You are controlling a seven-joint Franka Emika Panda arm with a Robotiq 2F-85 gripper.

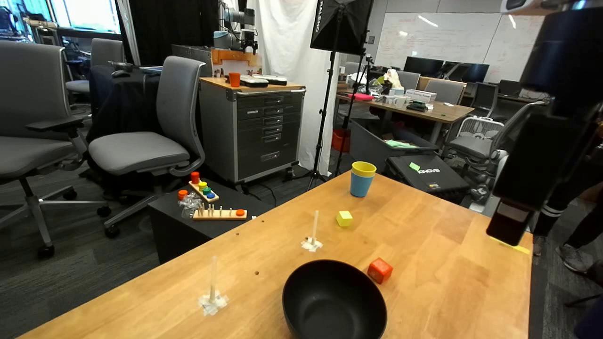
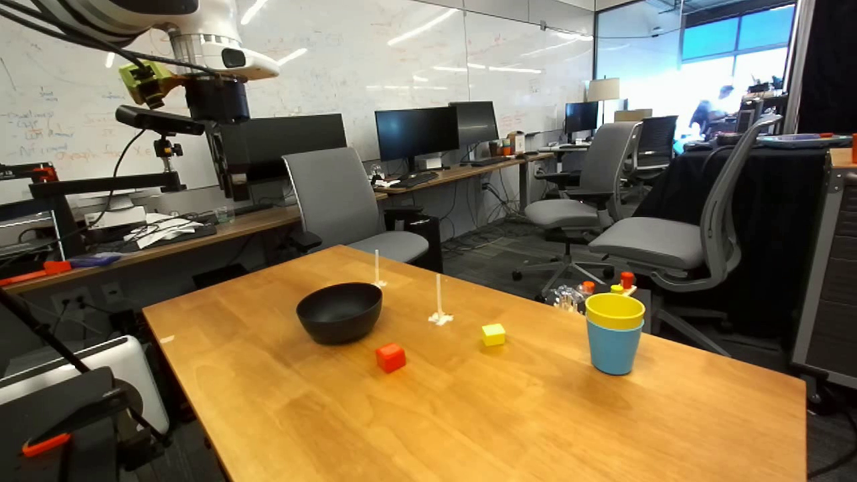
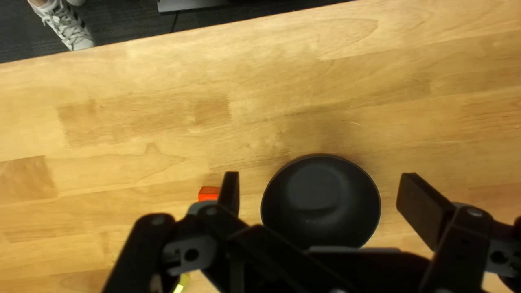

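Note:
My gripper hangs high above the table, open, with its two fingers wide apart and nothing between them. Seen from the wrist, an empty black bowl (image 3: 320,200) lies on the table below, in line with the gap. A red block (image 1: 379,270) rests close beside the bowl; in the wrist view the left finger partly covers it. Farther along the table sits a yellow block (image 2: 493,334). A blue cup (image 2: 614,347) with a yellow cup (image 2: 615,309) nested in its top stands upright near the table's far end.
Two thin upright pegs, one peg (image 1: 315,228) near the yellow block and another peg (image 1: 213,279) left of the bowl, are taped to the wooden table (image 1: 441,271). Much of the tabletop is bare. Office chairs stand beyond its edge.

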